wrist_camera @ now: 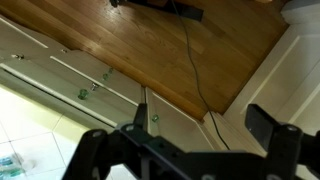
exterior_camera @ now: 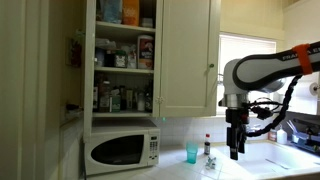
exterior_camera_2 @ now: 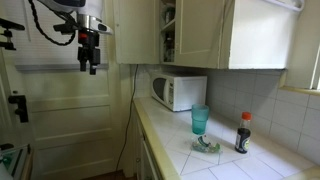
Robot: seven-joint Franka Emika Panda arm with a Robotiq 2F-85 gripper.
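Observation:
High over the floor, out in front of the counter, my gripper [exterior_camera_2: 88,68] points downward. Its two dark fingers stand wide apart in the wrist view, with the wood floor, a dark cable and white lower cabinet doors visible in the gap of the gripper. On the white counter [exterior_camera_2: 222,170] are a teal cup [exterior_camera_2: 200,120], a dark bottle with a red cap [exterior_camera_2: 243,133] and a small clear and green item [exterior_camera_2: 205,146], whose exact kind I cannot tell. All of them are well away from the gripper.
A white microwave [exterior_camera: 121,149] sits at the counter's end. Above it an open cabinet [exterior_camera: 125,75] holds bottles and boxes, its door [exterior_camera: 187,60] swung out. A sink [exterior_camera: 275,158] lies to the right. The dark cable [wrist_camera: 190,55] hangs near the floor.

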